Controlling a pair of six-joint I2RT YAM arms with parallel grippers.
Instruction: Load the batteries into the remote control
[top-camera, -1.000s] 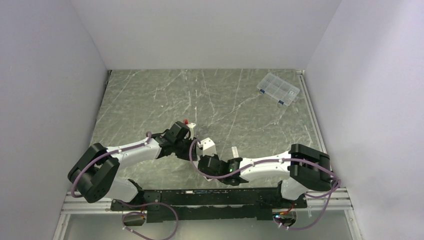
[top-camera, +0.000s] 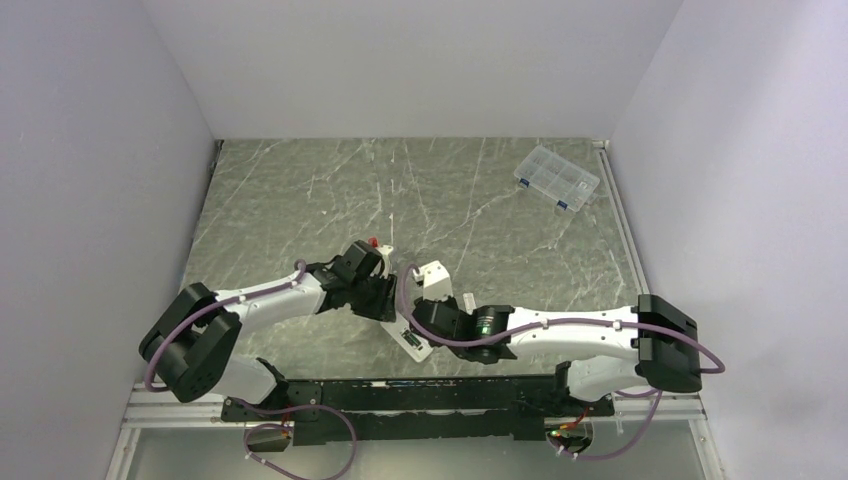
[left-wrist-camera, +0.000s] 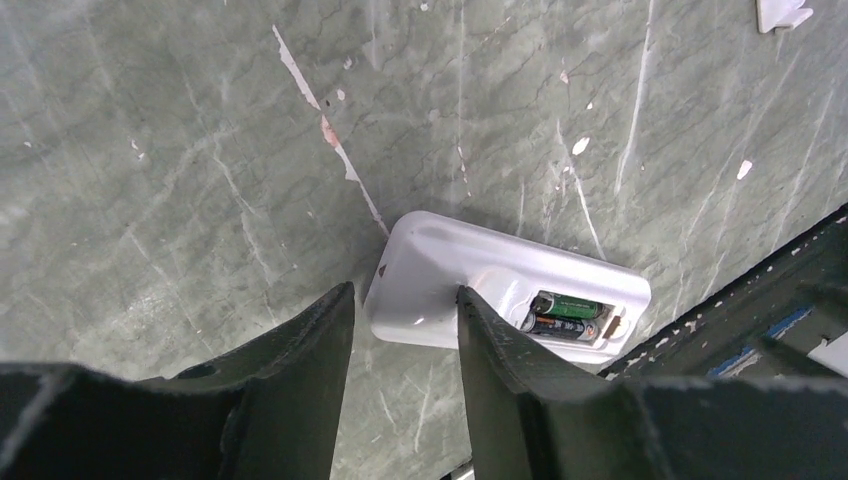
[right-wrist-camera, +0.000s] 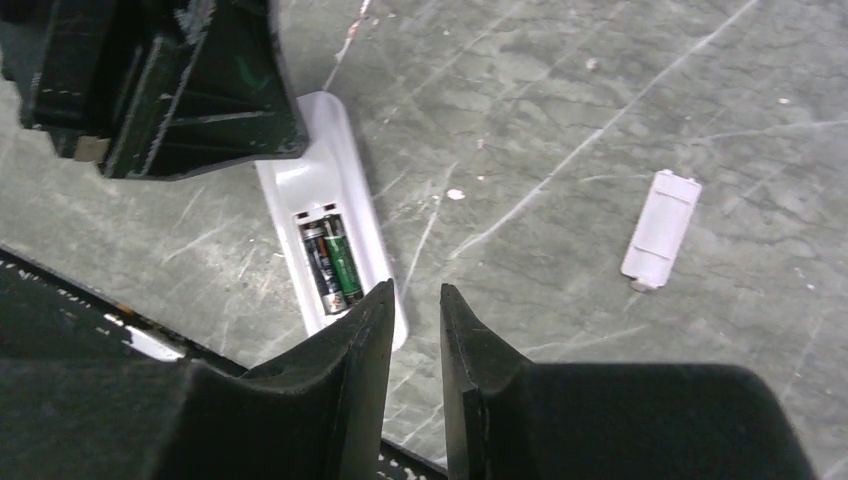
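The white remote (left-wrist-camera: 430, 280) lies on the table with its compartment holding two batteries, a green one (right-wrist-camera: 342, 262) and a dark one (right-wrist-camera: 322, 270). My left gripper is over the remote's closed end, its fingers parted with that end between them. My right gripper is above and beside the compartment, fingers parted and empty. The white battery cover (right-wrist-camera: 660, 228) lies apart on the table, to the right in the right wrist view.
A clear divided box (top-camera: 556, 178) sits at the back right. The table's front edge (top-camera: 430, 390) is close to the remote. The back of the table is mostly clear.
My right arm has moved up and to the right, uncovering more of the remote in the top view. The left arm has barely moved.
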